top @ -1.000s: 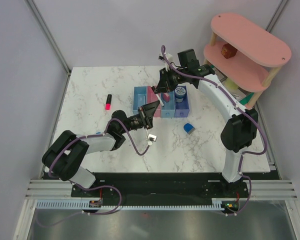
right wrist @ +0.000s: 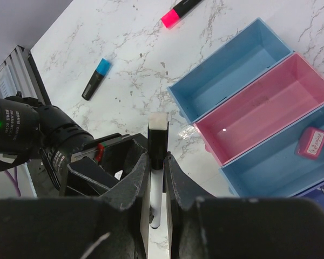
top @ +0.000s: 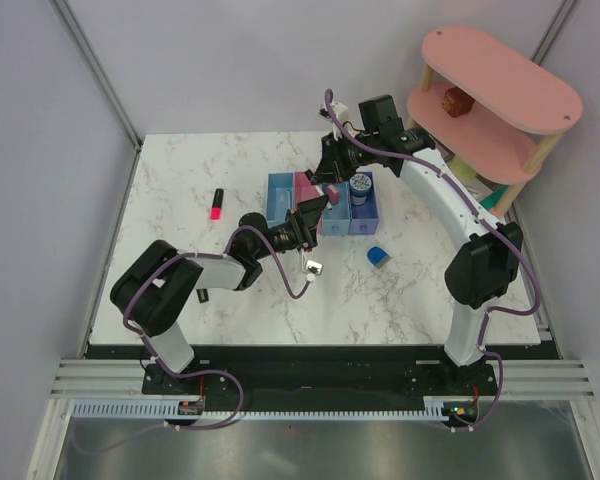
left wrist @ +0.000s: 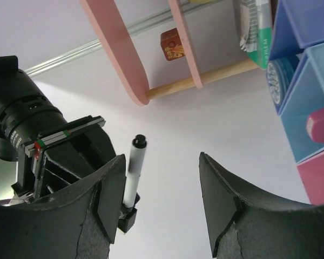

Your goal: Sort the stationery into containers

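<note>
My right gripper is shut on a white marker (right wrist: 156, 197) with a black end and a pale tip, held about level above the containers. My left gripper is open close beside it, with the marker in the gap between its fingers, near the left one, in the left wrist view. The pink bin (right wrist: 259, 102) stands between two light blue bins (right wrist: 232, 65); a pink eraser (right wrist: 311, 143) lies in one, and a tape roll (top: 360, 186) sits in the dark blue bin.
A pink-capped marker (top: 217, 204) and a blue-capped marker (right wrist: 96, 78) lie on the left of the table. A blue object (top: 377, 256) lies in front of the bins; a pink shelf (top: 500, 60) stands at back right.
My left arm has moved right and slightly toward the back, closer to the held marker. My right arm has shifted slightly.
</note>
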